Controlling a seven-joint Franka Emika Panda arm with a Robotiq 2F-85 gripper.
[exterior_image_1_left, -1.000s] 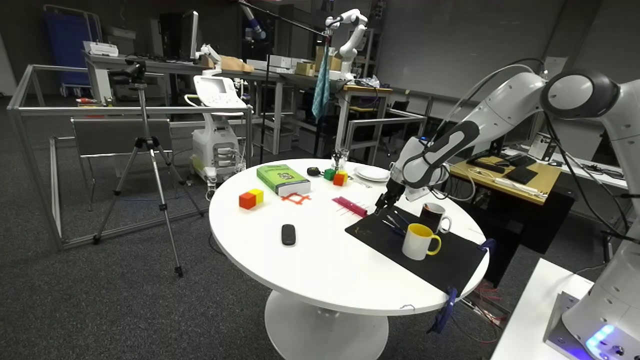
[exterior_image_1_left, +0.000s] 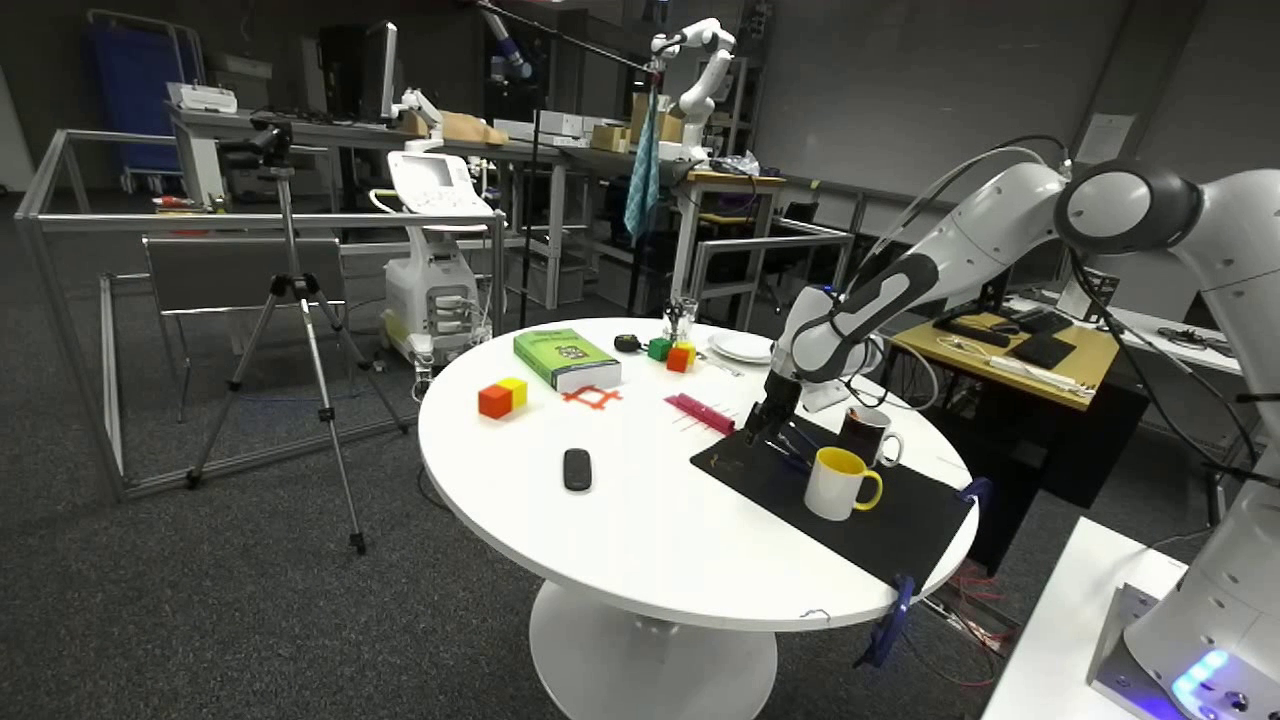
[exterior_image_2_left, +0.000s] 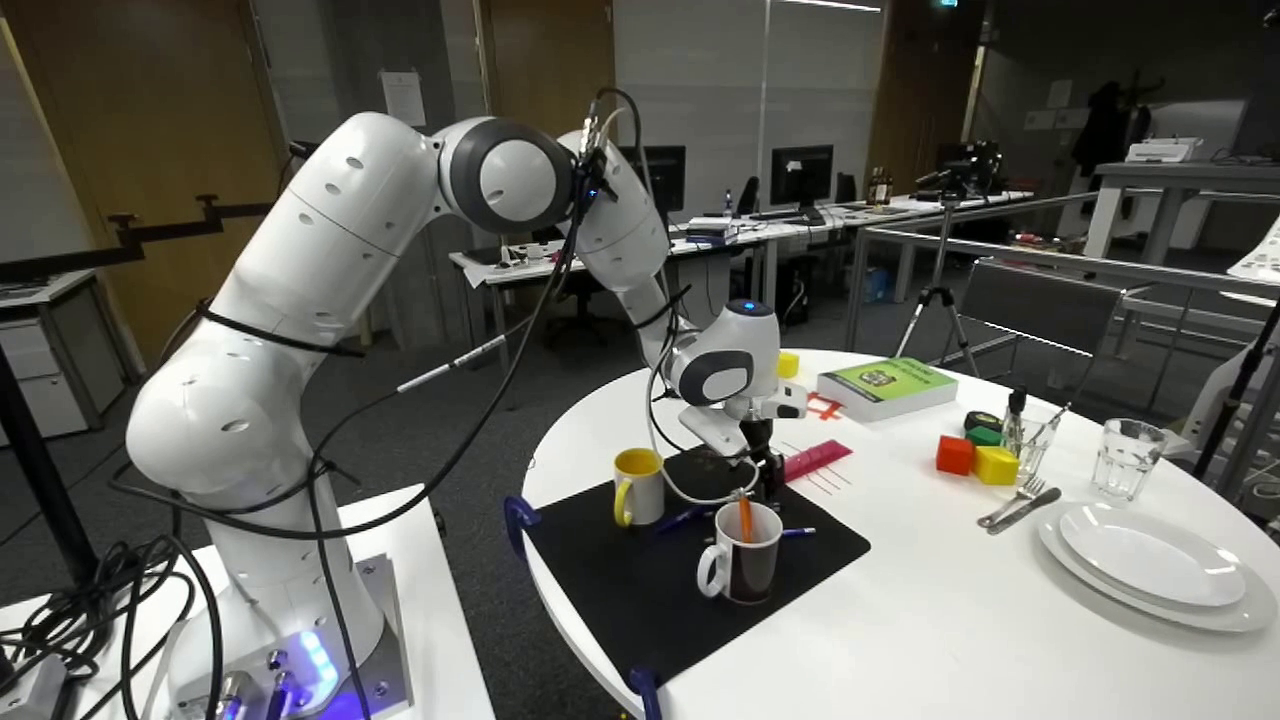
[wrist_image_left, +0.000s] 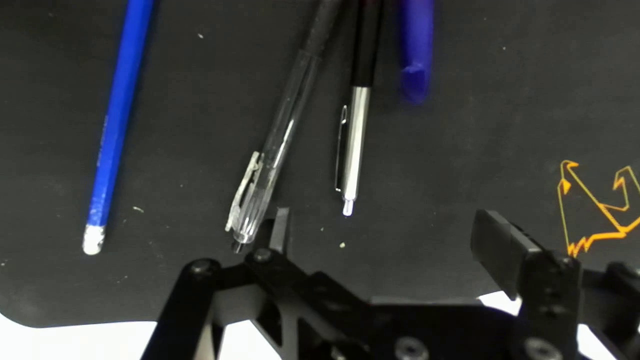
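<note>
My gripper is open low over the black mat, nothing between its fingers. In the wrist view a clear pen (wrist_image_left: 282, 138) ends right by the left finger (wrist_image_left: 280, 231). A black-and-silver pen (wrist_image_left: 357, 132) points down toward the gap between the fingers, its tip short of them. Farther left lies a blue pencil (wrist_image_left: 114, 126) with a white eraser; a blurred dark-blue pen (wrist_image_left: 418, 48) shows at the top. On the black mat (exterior_image_2_left: 600, 588) stand a white mug with yellow inside (exterior_image_2_left: 639, 490) and a dark-and-white mug (exterior_image_2_left: 746, 558) with an orange item in it.
Beside the mat lies a pink object (exterior_image_1_left: 705, 413). A green book (exterior_image_1_left: 567, 360), coloured cubes (exterior_image_2_left: 955, 456), a glass (exterior_image_2_left: 1125, 462), cutlery (exterior_image_2_left: 1020, 504) and white plates (exterior_image_2_left: 1152, 558) occupy the table. Blue clamps (exterior_image_1_left: 888, 624) grip its edge. The table's front left is mostly clear.
The arm has come down a little and shifted slightly left in exterior view 1, bringing the gripper closer to the mat. The objects on the table look unmoved.
</note>
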